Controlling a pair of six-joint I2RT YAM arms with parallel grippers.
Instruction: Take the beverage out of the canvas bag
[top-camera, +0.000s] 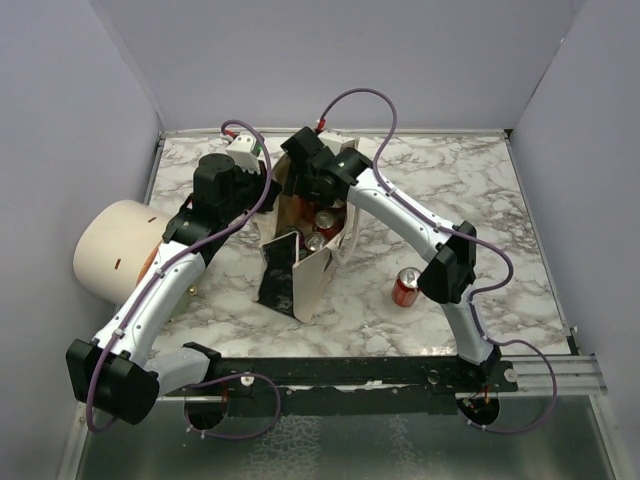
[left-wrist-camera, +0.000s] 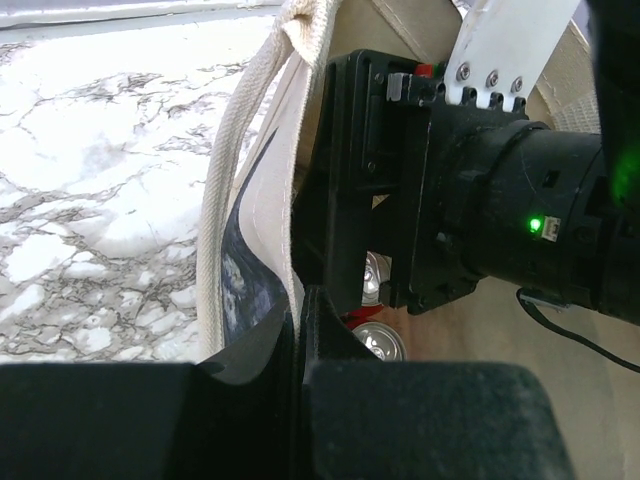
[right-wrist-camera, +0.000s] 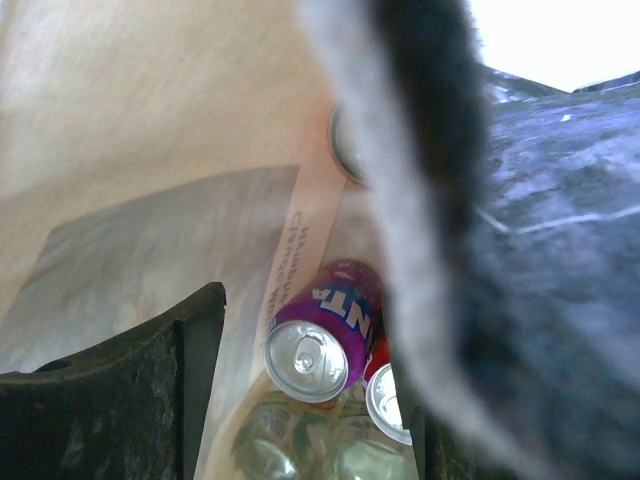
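The canvas bag (top-camera: 312, 285) stands open in the middle of the table, with several cans inside. Its left rim runs between the fingers of my left gripper, which is shut on it. Down in the bag, my right gripper (top-camera: 298, 188) has its fingers apart and nothing held. The right wrist view looks past its left finger (right-wrist-camera: 200, 370) at a purple can (right-wrist-camera: 318, 335), a red can (right-wrist-camera: 385, 400) beside it and pale green containers (right-wrist-camera: 270, 440) below. Part of that view is covered by a blurred band. Two can tops (left-wrist-camera: 380, 340) show in the left wrist view.
A red can (top-camera: 406, 287) stands upright on the marble table, right of the bag. At the left lies a large beige cylinder-like object (top-camera: 120, 250). Free table (top-camera: 470, 180) spreads to the right and back right.
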